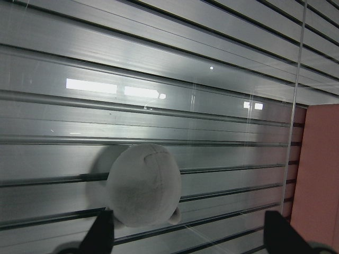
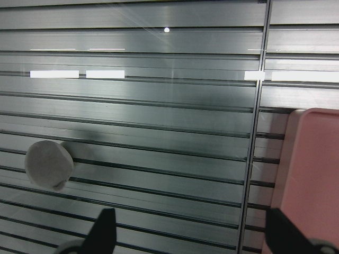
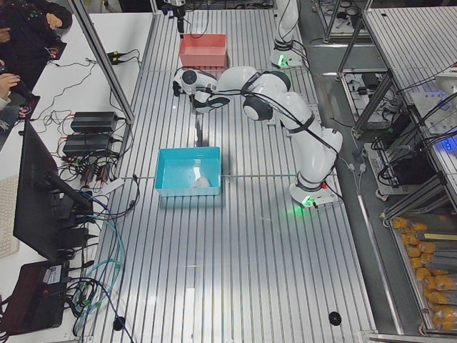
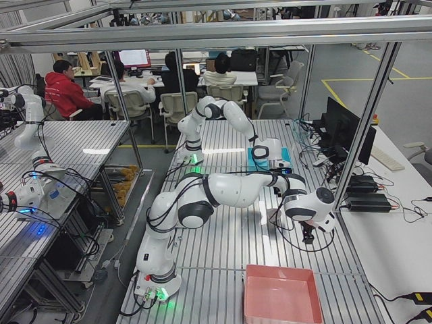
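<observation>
A pale grey soft round toy (image 1: pixel 143 185) (image 2: pixel 48 164) lies on the slatted table, low in both wrist views. The left wrist view shows my left gripper above and beside it, fingertips apart with nothing between them. In the right wrist view my right gripper stands open over bare slats, the toy off to its left. A pink tray (image 3: pixel 203 48) (image 4: pixel 283 297) (image 2: pixel 307 174) sits at the far end. A cyan bin (image 3: pixel 171 171) holds a pale object (image 3: pixel 201 181).
Both arms reach across the table. Monitors (image 4: pixel 351 135), power boxes (image 3: pixel 93 121) and cables line one side, beside upright frame posts. The near half of the table in the camera left view is clear.
</observation>
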